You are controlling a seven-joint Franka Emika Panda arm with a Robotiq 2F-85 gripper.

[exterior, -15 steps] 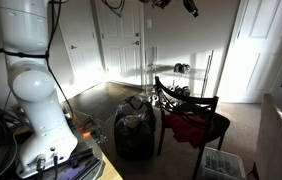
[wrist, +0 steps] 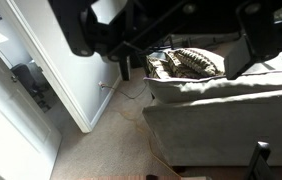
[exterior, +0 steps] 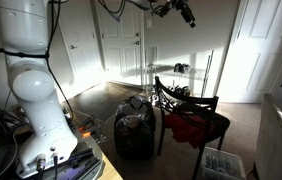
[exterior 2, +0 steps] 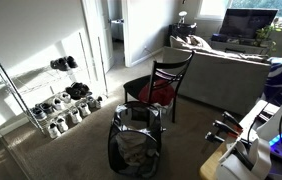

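High at the top of exterior view 1, my gripper (exterior: 189, 18) hangs in the air, well above the furniture. It is open, and I see nothing held in it. Below it, a black mesh hamper (exterior: 134, 135) stands on the floor. Exterior view 2 looks into this hamper (exterior 2: 114, 150), where pale cloth (exterior 2: 136, 148) lies inside. A dark chair (exterior: 219, 125) stands beside the hamper, with red cloth (exterior: 186, 130) on its seat. The wrist view looks past the dark gripper body toward a grey sofa (wrist: 216, 130); the hamper is out of that view.
Several pairs of shoes (exterior 2: 76, 92) sit on a rack by the wall. A white floor vent or crate (exterior: 223, 163) lies right of the chair. A wooden table edge (exterior: 109, 170) is near the arm's base. Carpet left of the hamper is clear.
Over the last second my gripper has shifted slightly down and left in exterior view 1. The hamper, chair and cloths have stayed put.
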